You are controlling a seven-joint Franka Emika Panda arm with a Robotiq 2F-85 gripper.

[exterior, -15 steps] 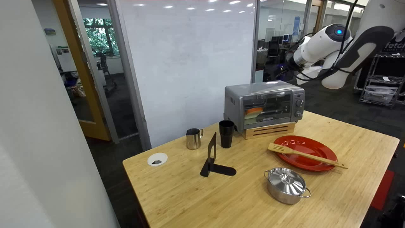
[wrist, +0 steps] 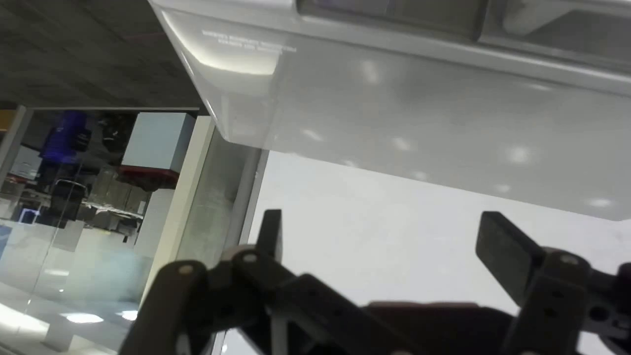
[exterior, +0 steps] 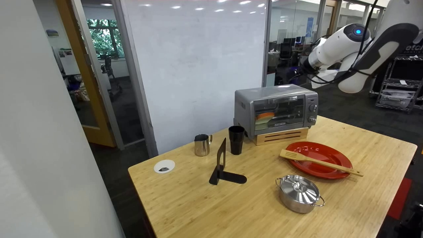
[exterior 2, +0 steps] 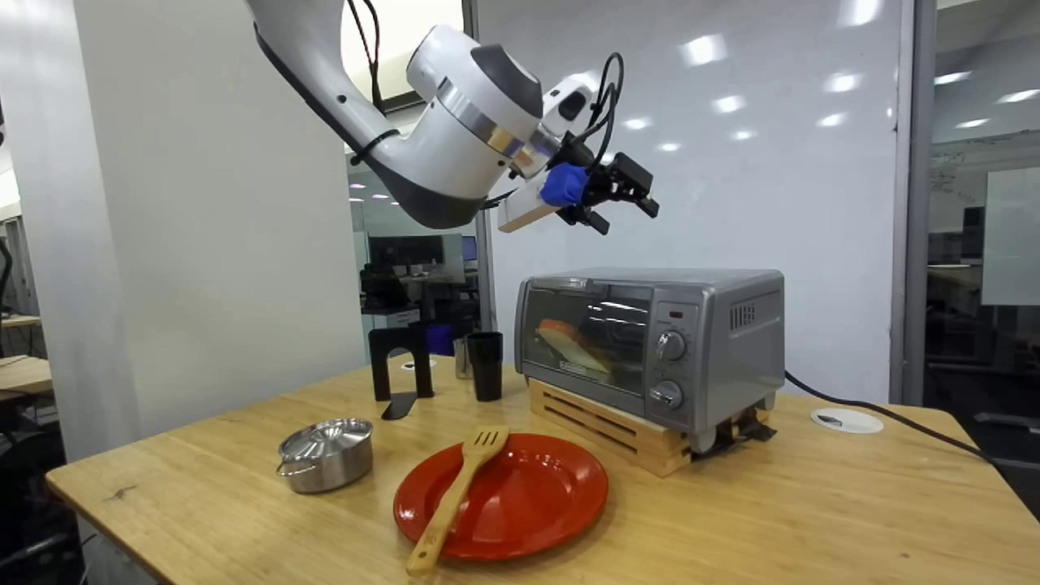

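My gripper (exterior 2: 624, 216) hangs in the air above the toaster oven, its fingers open. In the wrist view the two black fingers (wrist: 508, 254) stand wide apart with only white wall behind the gap. The grey toaster oven (exterior 2: 736, 322) has its glass door shut, and something orange and pale green (exterior 2: 573, 346) shows inside. On the table, a red plate (exterior 2: 546, 497) carries a wooden spatula (exterior 2: 451, 507) laid across its rim. A steel pot (exterior: 298, 198) sits beside the plate with its lid on.
The oven stands on a slotted wooden base (exterior: 281, 137). Left of it in the first exterior view are a black cup (exterior: 236, 140), a steel pitcher (exterior: 202, 146) and a black bookend (exterior: 222, 170). The table's near left part is bare.
In the first exterior view the arm has shifted slightly to the right. The objects on the table have not moved.
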